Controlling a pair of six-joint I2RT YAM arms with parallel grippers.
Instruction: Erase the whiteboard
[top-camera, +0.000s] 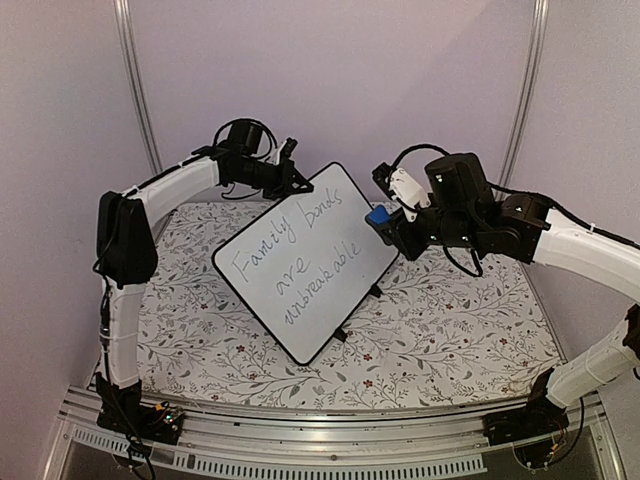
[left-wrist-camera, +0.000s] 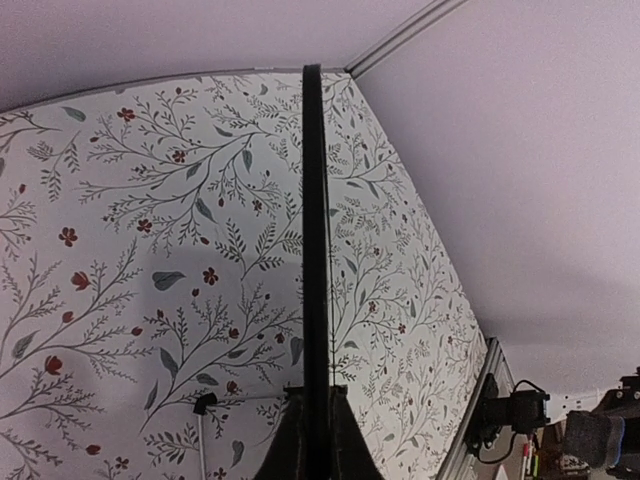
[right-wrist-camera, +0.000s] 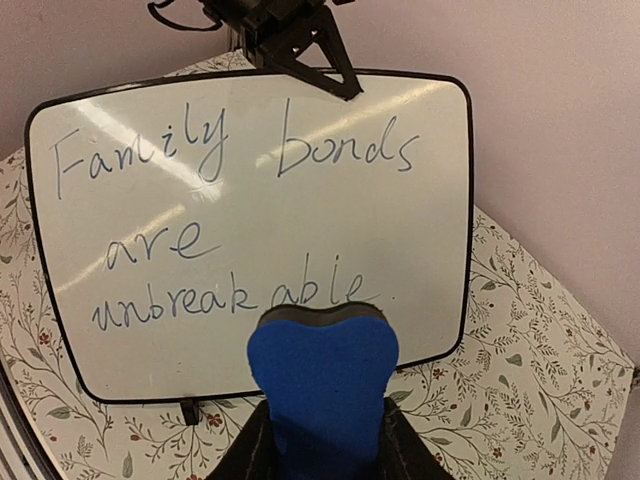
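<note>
The whiteboard (top-camera: 330, 280) stands tilted mid-table, blue handwriting "Family bonds are unbreakable" on it in the top and right wrist views. My left gripper (top-camera: 298, 185) is shut at the board's upper-left edge, also seen at the top of the right wrist view; in the left wrist view the board's dark edge (left-wrist-camera: 314, 200) runs vertically above the fingers. My right gripper (top-camera: 395, 235) is shut on a blue eraser (right-wrist-camera: 322, 380), held in front of the board's right side, below the word "unbreakable" in the right wrist view.
The floral-covered table (top-camera: 450, 340) is bare around the board. Pale walls (top-camera: 320, 80) enclose the back and both sides, with metal rails at the corners and front.
</note>
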